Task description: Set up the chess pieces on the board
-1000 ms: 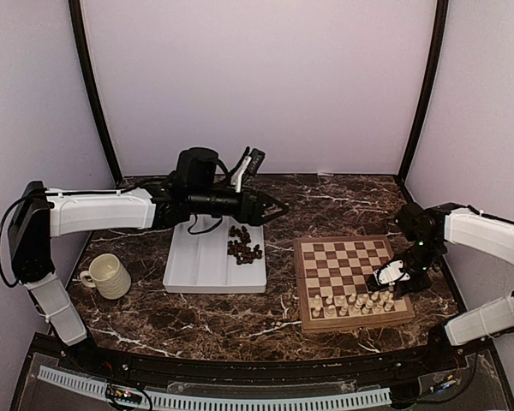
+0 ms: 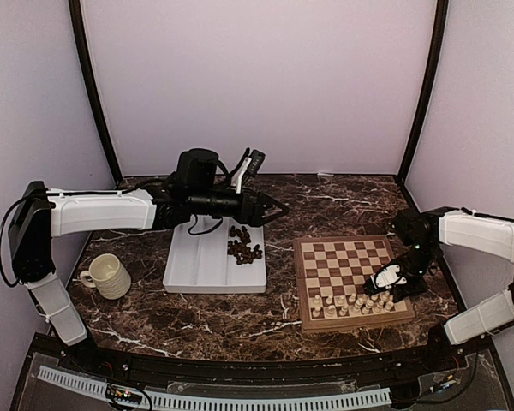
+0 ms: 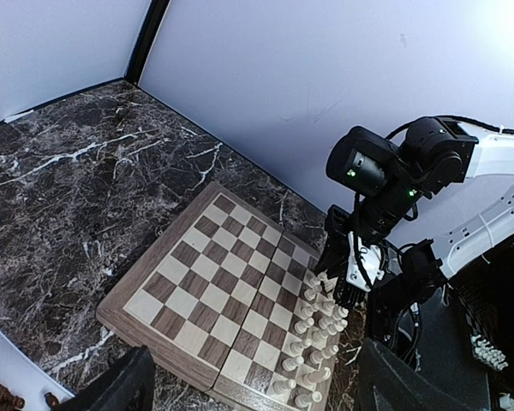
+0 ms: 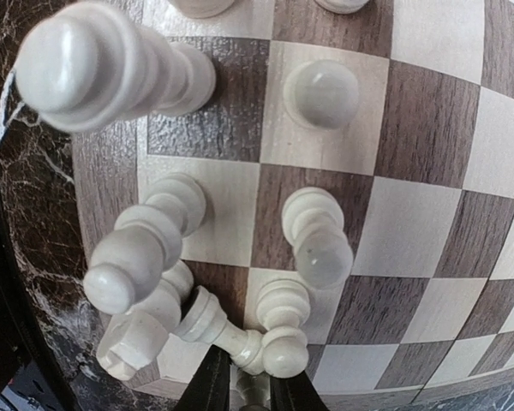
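In the right wrist view, my right gripper is low over the near right corner of the chessboard [image 2: 302,278]. A pale pawn-like piece [image 4: 254,392] shows between its fingers and fills the narrow gap; whether they grip it is unclear. Just above them a tilted white piece [image 4: 214,324] leans between a white pawn [image 4: 284,330] and a squared-topped white piece [image 4: 137,341]. Other white pieces [image 2: 343,306] stand upright in two rows along the near side. Over the table left of the board, my left gripper stands open and empty.
A white tray [image 2: 188,265] holds a cluster of dark pieces [image 2: 244,247] left of the board. A pale mug [image 2: 110,276] stands at the table's left. The board's far half is bare, and a wall rises close behind the right arm.
My right gripper has come lower. My left arm has stayed still.
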